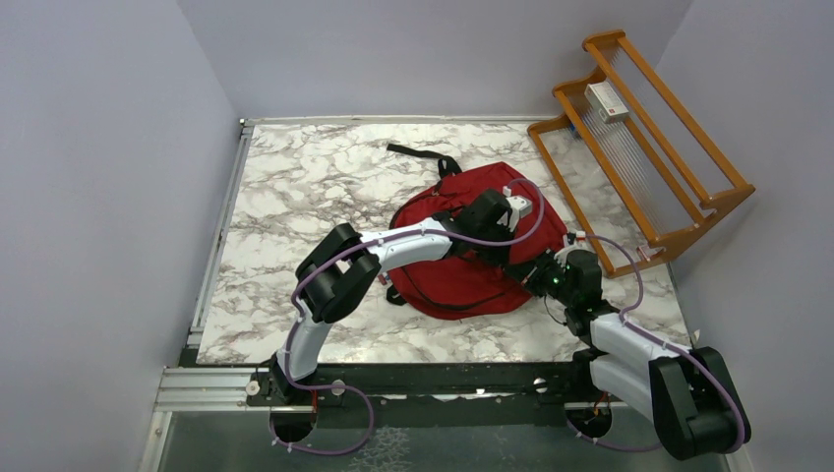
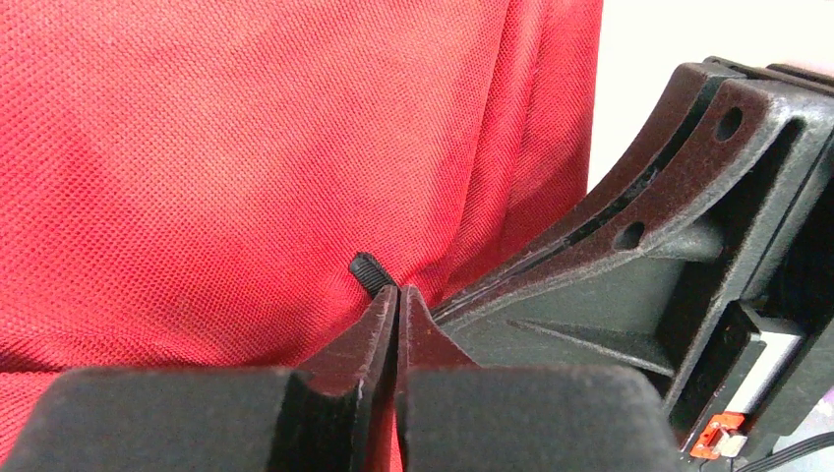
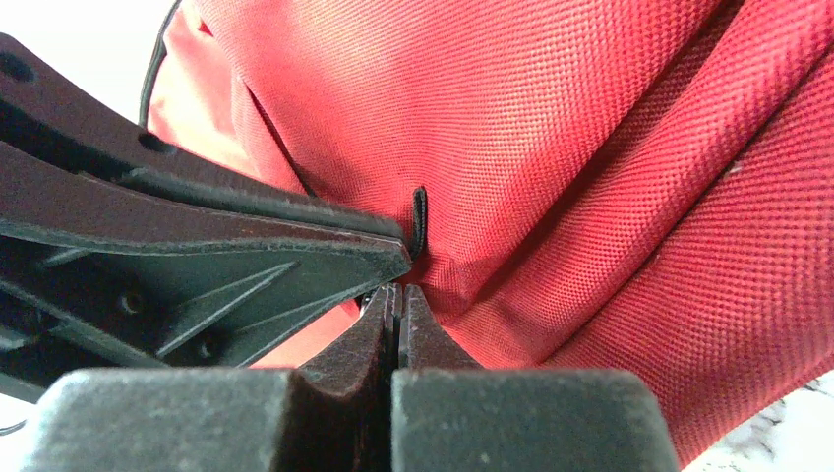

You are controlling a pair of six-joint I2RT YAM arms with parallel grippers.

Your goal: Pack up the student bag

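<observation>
The red bag (image 1: 447,295) lies on the marble table, both grippers meeting over its right middle. In the left wrist view, my left gripper has its tips close together at a short black zipper pull (image 2: 364,265) on the red fabric; whether it grips the pull is unclear. My right gripper is shut low against the bag's folds, partly behind the other gripper's large black fingers. The same dark pull (image 3: 419,216) shows above those fingers in the right wrist view.
A wooden rack (image 1: 644,138) with a white box (image 1: 607,101) stands at the right. The table's left part (image 1: 275,197) is clear. A black strap (image 1: 413,151) sticks out behind the bag.
</observation>
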